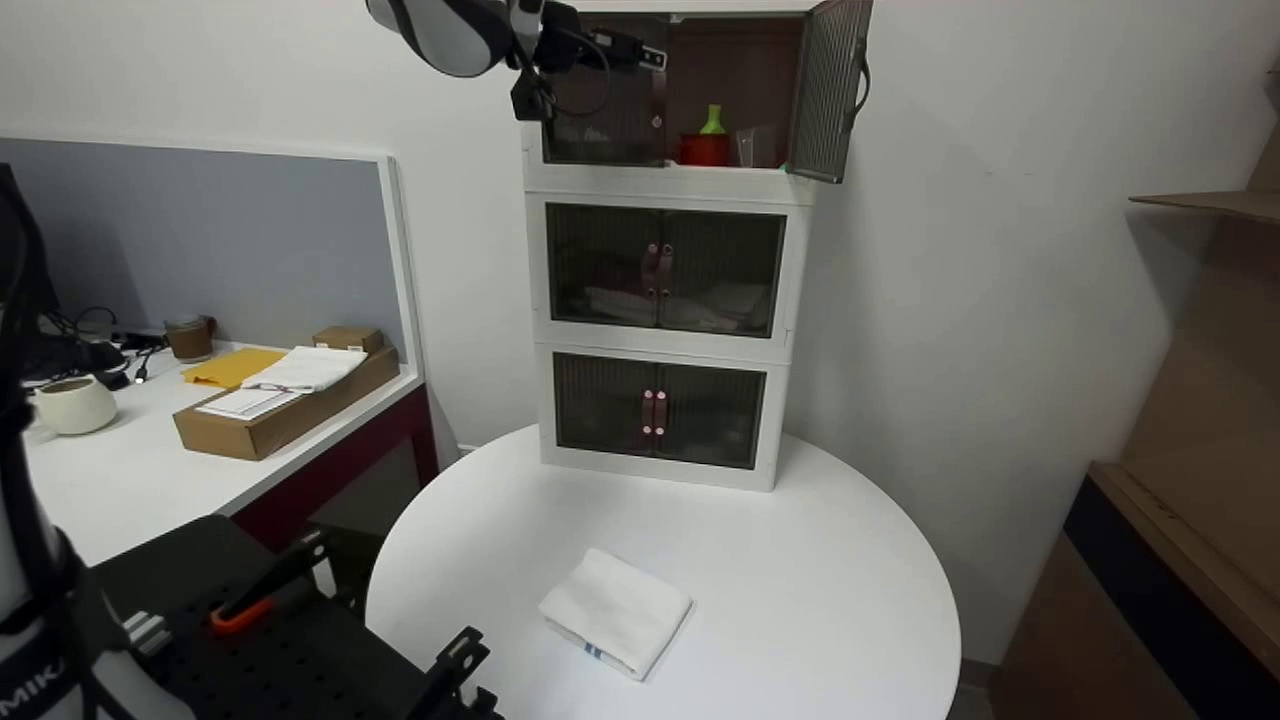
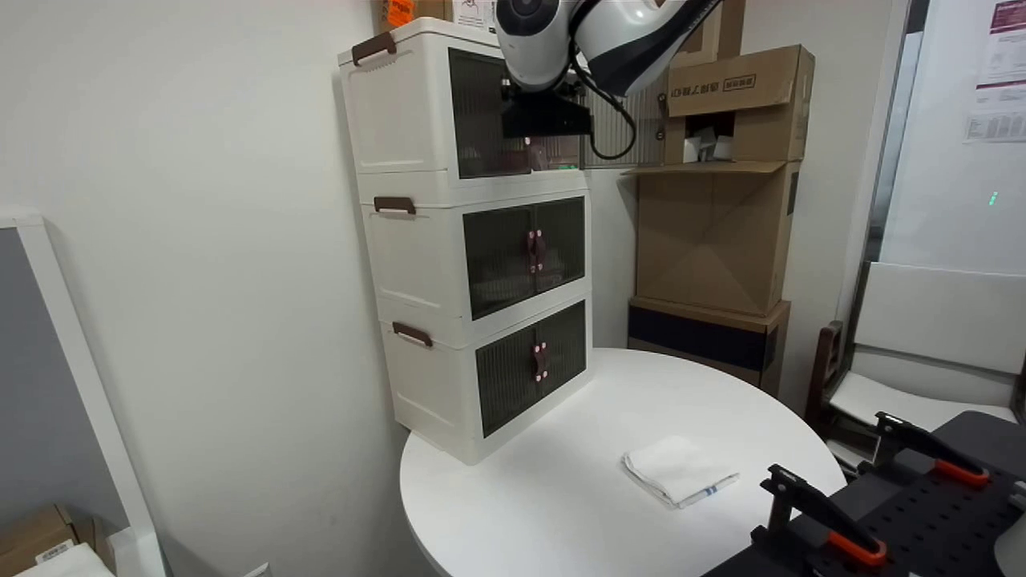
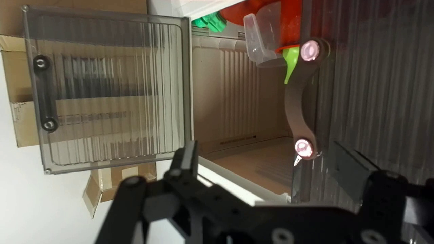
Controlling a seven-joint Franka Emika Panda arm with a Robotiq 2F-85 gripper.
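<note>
My gripper is open, its two fingers far apart in the wrist view with nothing held. In that view the handle (image 3: 296, 97) of the closed left door (image 3: 374, 93) appears between the fingers' lines, ahead of them; I cannot tell whether anything touches. The right door (image 3: 110, 89) of the top cabinet stands swung outward. Through the opening I see a red container (image 1: 704, 149), a lime-green pointed item (image 1: 713, 119) and a clear cup (image 3: 266, 36). In exterior view 1 the gripper (image 1: 654, 58) is at the front of the top left door.
Two closed cabinets (image 1: 662, 336) are stacked below. A folded white cloth (image 1: 617, 612) lies on the round white table (image 1: 828, 600), which is otherwise clear. Cardboard boxes (image 2: 712, 231) stand to the cabinet's right; clamps (image 2: 822, 510) sit on the black bench.
</note>
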